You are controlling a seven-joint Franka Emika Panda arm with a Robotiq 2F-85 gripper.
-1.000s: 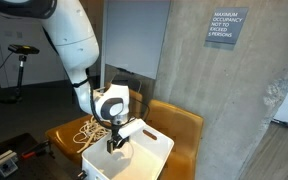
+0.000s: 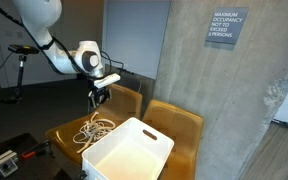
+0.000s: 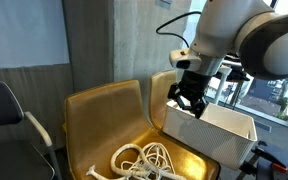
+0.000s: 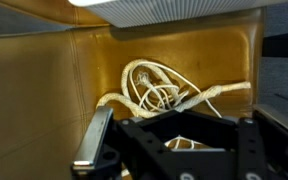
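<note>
A loosely coiled off-white rope (image 2: 92,131) lies on a tan chair seat, with its thicker ends and thin strands spread out in the wrist view (image 4: 164,92). Beside it stands an open white box (image 2: 129,155), whose inside looks empty in exterior view 1. My gripper (image 3: 189,106) hangs above the seat, clear of both rope and box. Its dark fingers are shut, and nothing shows between them. From the wrist, the rope is below and ahead of the gripper, partly covered by it.
Tan chair backs (image 3: 106,115) rise behind the rope, and another tan chair (image 2: 179,125) stands behind the box. A black chair (image 3: 9,125) is at the far left in exterior view 2. Open air surrounds the gripper.
The arm has risen and swung left in exterior view 1, from over the white box to above the rope side. Rope and box look unmoved.
</note>
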